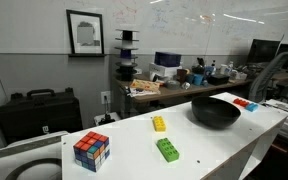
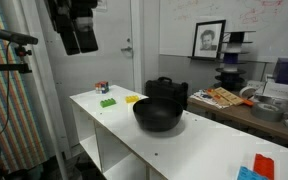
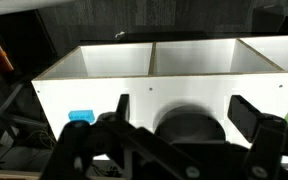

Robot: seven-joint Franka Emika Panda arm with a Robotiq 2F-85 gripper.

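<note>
My gripper stands open in the wrist view, its fingers wide apart with nothing between them. In exterior view 2 the arm's dark end [image 2: 74,30] hangs high at the upper left, clear of the white table. A black bowl [image 1: 215,112] rests on the tabletop; the wrist view shows the bowl [image 3: 189,124] below the gripper, partly covered by it. Toward the near end lie a green block [image 1: 167,149], a yellow block [image 1: 159,124] and a multicoloured cube [image 1: 91,150]. Beyond the bowl, a blue block [image 2: 249,174] and a red block [image 2: 264,165] lie close together.
Open white compartments [image 3: 194,58] run along one side under the tabletop. Behind the table, a wooden bench [image 1: 144,93] carries boxes and tools. A black case [image 1: 39,115] stands by the wall. Bare tabletop [image 2: 199,150] separates the bowl from the red and blue blocks.
</note>
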